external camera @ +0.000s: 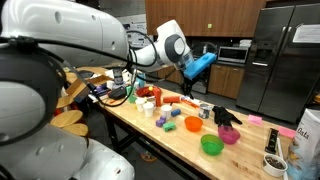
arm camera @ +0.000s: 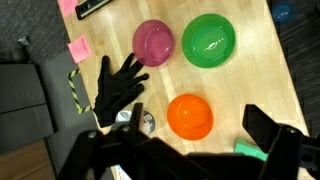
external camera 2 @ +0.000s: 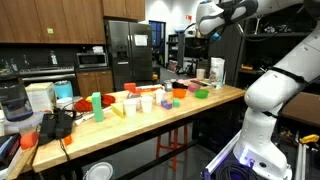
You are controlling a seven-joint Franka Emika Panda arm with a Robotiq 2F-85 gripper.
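My gripper is open in the wrist view, its two black fingers wide apart and nothing held between them. Below it, on the wooden table (arm camera: 235, 90), an orange bowl (arm camera: 190, 117) shows in the gap. Farther up in that view are a pink bowl (arm camera: 153, 43) and a green bowl (arm camera: 209, 40), both empty. A black glove (arm camera: 118, 87) lies left of the orange bowl. Exterior view 1 has the gripper (external camera: 188, 90) high over the tabletop, clear of the bowls.
White mugs (external camera: 149, 108), a green block (external camera: 169, 127) and other small items crowd the table's left part in exterior view 1. A white bowl with dark contents (external camera: 274, 165) and a white bag (external camera: 305, 135) stand at the right. Bare wood shows along the near edge.
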